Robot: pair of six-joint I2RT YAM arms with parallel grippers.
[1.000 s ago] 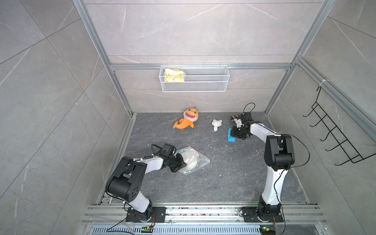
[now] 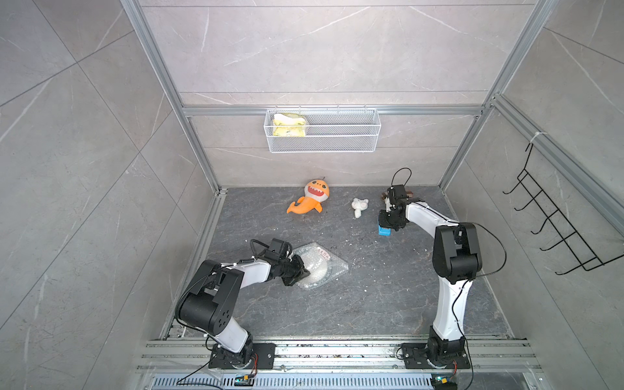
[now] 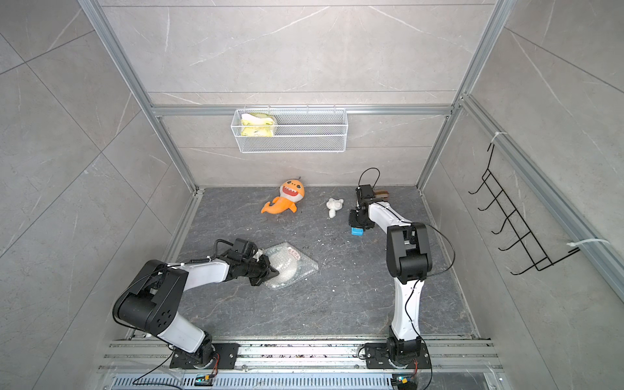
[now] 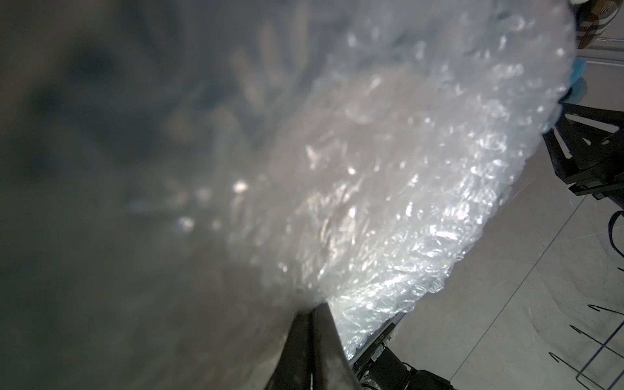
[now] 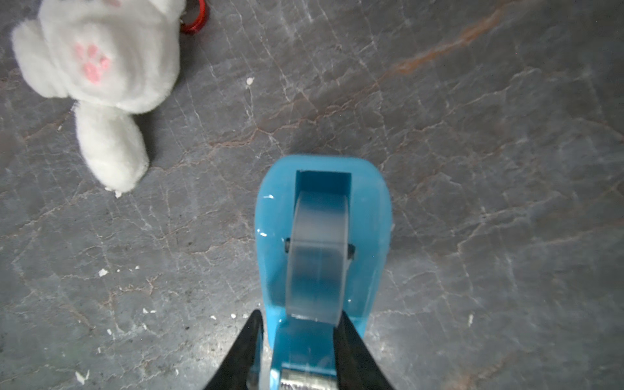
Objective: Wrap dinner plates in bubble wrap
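A plate inside clear bubble wrap point(image 2: 330, 267) lies on the left half of the dark table, its pale disc showing through the film. My left gripper is shut at the wrap's near left side; its fingertips press on the film, and whether any is pinched between them cannot be made out. On the right, a blue tape dispenser point(image 5: 323, 253) with a clear roll stands on the table. The fingers of my right gripper are apart, one on each side of the dispenser's narrow cutter end.
Left of the dispenser lies a white plush toy point(image 5: 110, 65). An orange shark toy point(image 2: 308, 197) sits at the back, below a white wire basket point(image 2: 321, 144) on the wall. The table's middle and front are clear.
My right gripper has moved a little to the left, over the tape dispenser, and now covers more of it from above. The left arm and the wrapped plate have stayed put.
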